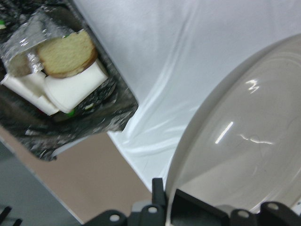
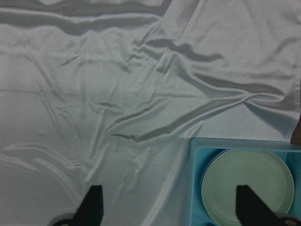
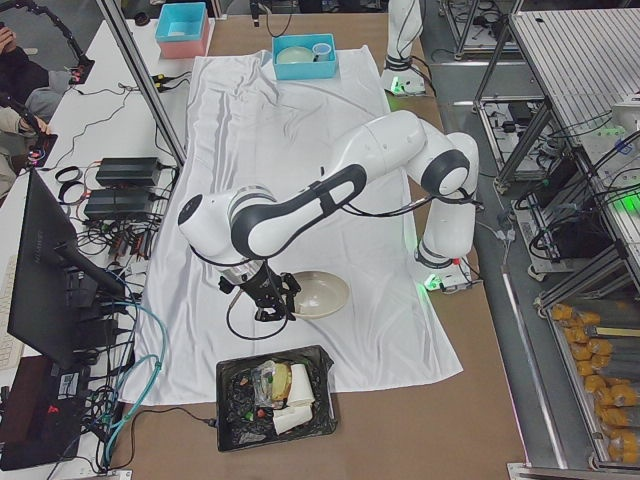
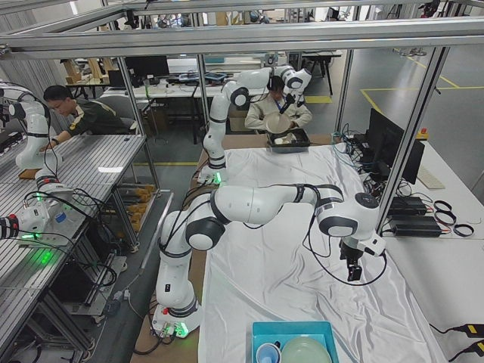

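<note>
My left gripper point(image 3: 280, 298) is shut on the rim of a cream plate point(image 3: 320, 292), lifted above the white cloth just behind the black-lined bin point(image 3: 228, 430). The bin holds bread point(image 1: 66, 54), crumpled clear plastic point(image 1: 28, 42) and white paper items point(image 1: 75, 89). In the right wrist view my right gripper stands open over the cloth, beside a blue container point(image 3: 305, 70) with a pale green plate point(image 2: 247, 183) and a blue cup point(image 4: 268, 355).
The white cloth point(image 3: 260, 150) is clear between the bin and the blue container. A monitor point(image 3: 45, 280) and cables line the left side. Brown board borders the cloth at the front and right.
</note>
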